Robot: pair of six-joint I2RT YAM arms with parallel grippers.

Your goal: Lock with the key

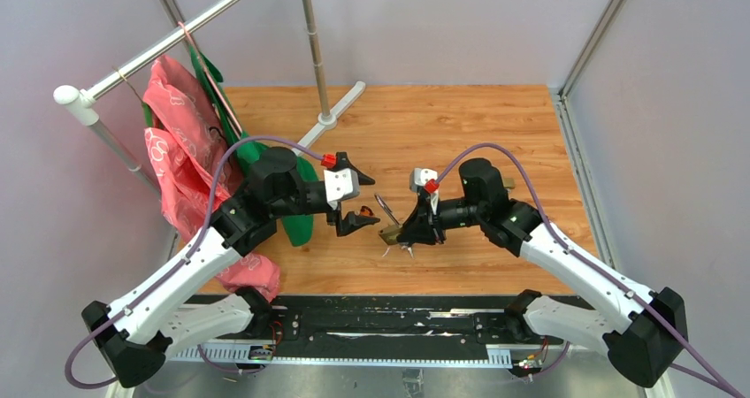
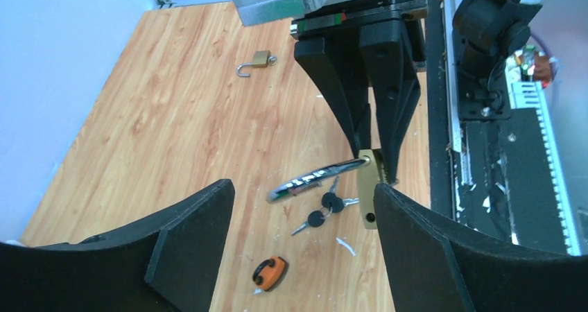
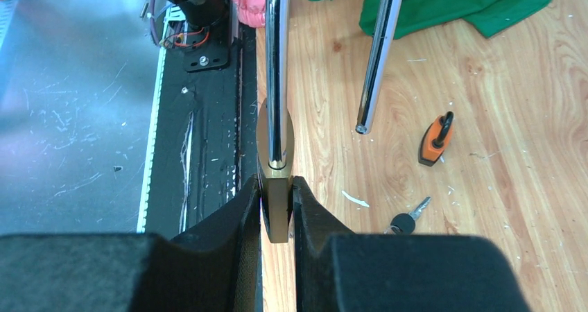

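A brass padlock (image 3: 279, 208) is clamped between the fingertips of my right gripper, off the table. Its long silver shackle is swung out, with its free end clear of the body, as the right wrist view shows. Facing it from the left, my left gripper (image 1: 364, 193) stands wide open, empty, a little apart from the padlock. Below, on the wood, lie several keys with black heads; one key (image 3: 403, 222) shows in the right wrist view. Whether a key sits in the held padlock cannot be seen.
An orange-and-black padlock (image 2: 270, 273) lies on the table near the keys. Another brass padlock (image 2: 261, 59) with its shackle out lies farther off. Red (image 1: 190, 164) and green cloths (image 1: 298, 225) hang from a rack at the left. The table's back right is clear.
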